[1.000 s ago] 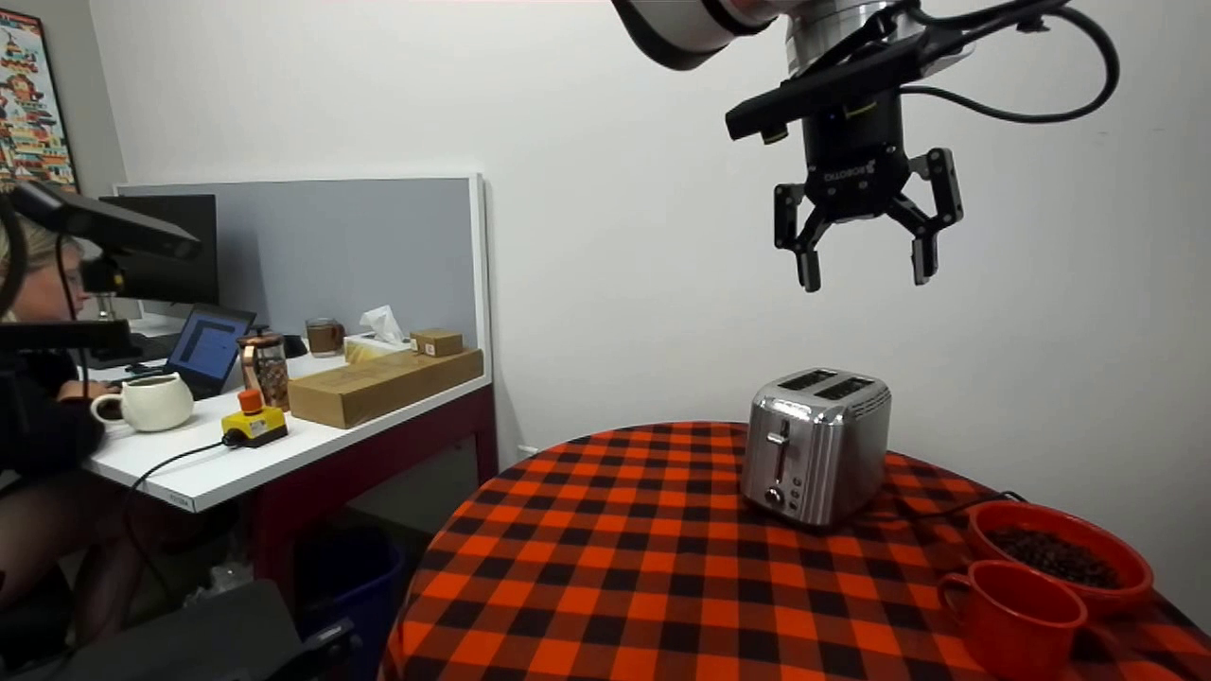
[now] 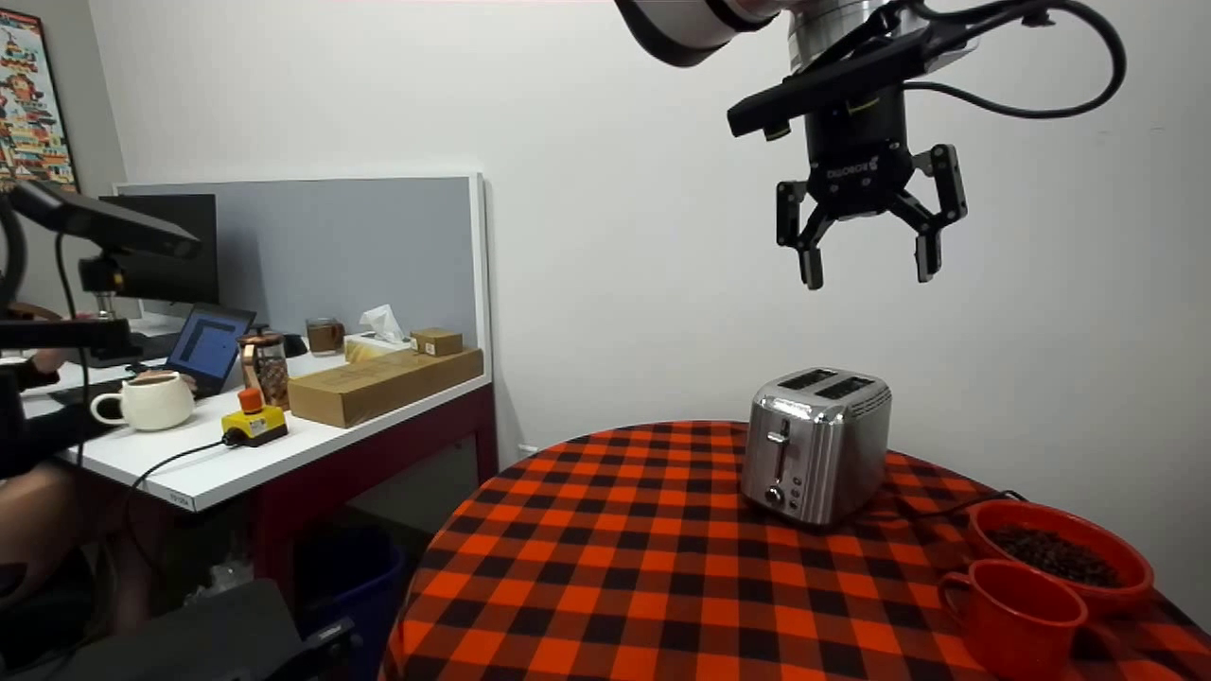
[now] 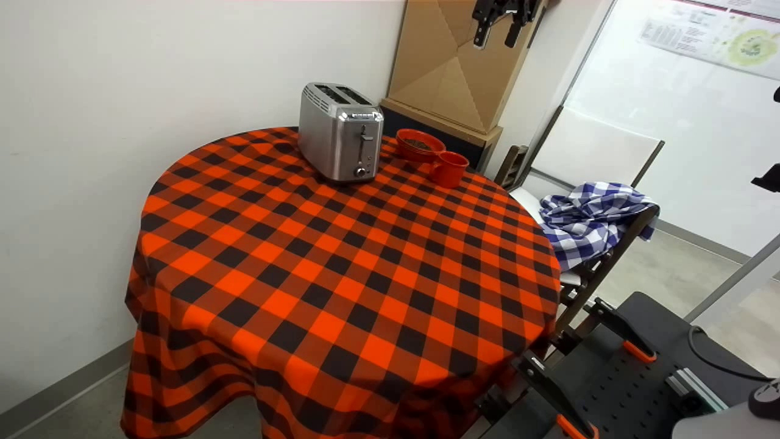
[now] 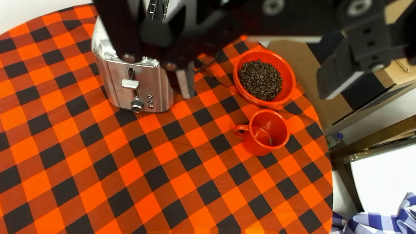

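Note:
High above the table, my gripper [image 2: 869,272] hangs open with its fingers pointing down and nothing between them. A silver toaster [image 2: 819,448] stands upright on the checked cloth, lower than the gripper and well apart from it. The red bowl [image 4: 291,78] holds dark coffee beans [image 4: 260,80]. Beside that bowl, a red mug [image 4: 259,142] stands upright, its handle turned toward the toaster side. Some thin thing shows inside the mug, too small to tell what. In the second exterior view the gripper [image 3: 497,40] appears at the top edge, above the bowl and mug.
The round table's red and black cloth [image 3: 314,263] is bare over its front and left. A dark toaster cord [image 2: 965,505] runs toward the bowl. Cardboard [image 3: 439,73] stands behind the table, and a chair with a blue checked cloth [image 3: 596,216] is at the right.
My gripper has shifted very slightly, a touch right and up, and remains open. The person at the desk has moved, their face now out of sight. The tabletop objects have not moved.

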